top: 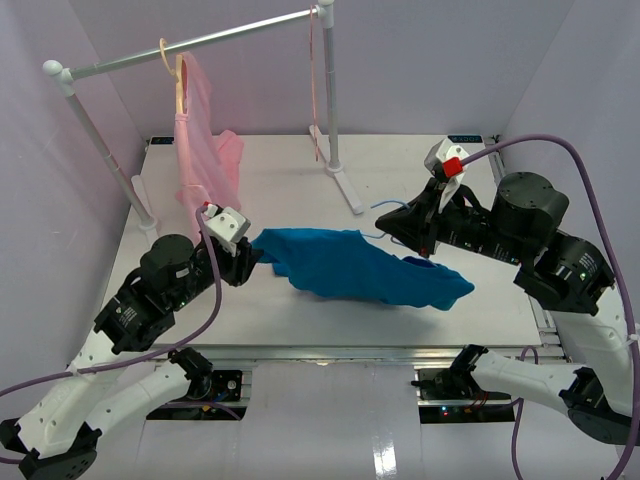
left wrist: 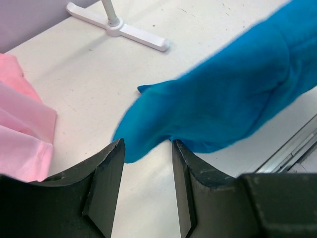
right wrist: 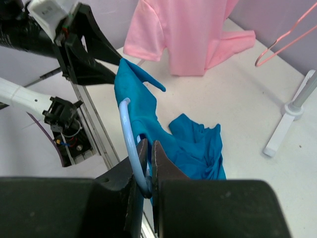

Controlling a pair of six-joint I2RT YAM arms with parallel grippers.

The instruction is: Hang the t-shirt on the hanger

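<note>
A blue T-shirt (top: 360, 270) is stretched between my arms, sagging above the table. In the top view its left end meets my left gripper (top: 250, 258); in the right wrist view those fingertips are open around a corner. The left wrist view shows the cloth (left wrist: 218, 99) blurred at the fingertips of my left gripper. My right gripper is shut on a light blue hanger (right wrist: 127, 129), which runs into the shirt in the top and right wrist views.
A white rail (top: 200, 40) at the back carries a pink shirt (top: 200, 150) on a hanger and an empty pink hanger (top: 312, 90). Its foot (top: 347, 190) stands on the bare table (top: 260, 180).
</note>
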